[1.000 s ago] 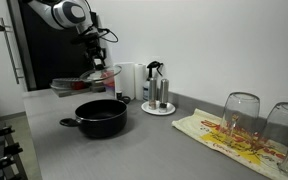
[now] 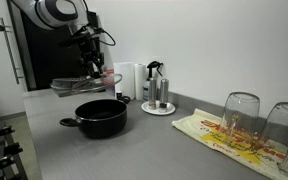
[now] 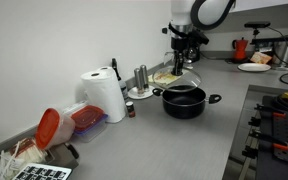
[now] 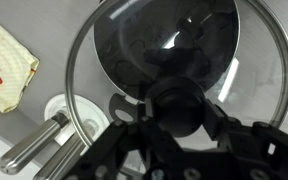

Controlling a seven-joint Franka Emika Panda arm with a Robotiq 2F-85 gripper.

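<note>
A glass lid with a metal rim hangs from my gripper, which is shut on its round black knob. Below the lid stands a black pot on the grey table; through the glass the wrist view shows the pot's dark interior, off-centre under the lid. In exterior view 2 the lid is above the pot, tilted and apart from it. From exterior view 1 my gripper is over the pot's far side, and its fingertips are hard to make out.
Metal shakers stand on a white plate behind the pot, and a bottle stands near the plate. A paper towel roll is close by. Upside-down glass jars rest on a patterned cloth. The table's front middle is clear.
The arm and lid have moved, and the lid appears at a different tilt above the pot. The pot has stayed where it was.
</note>
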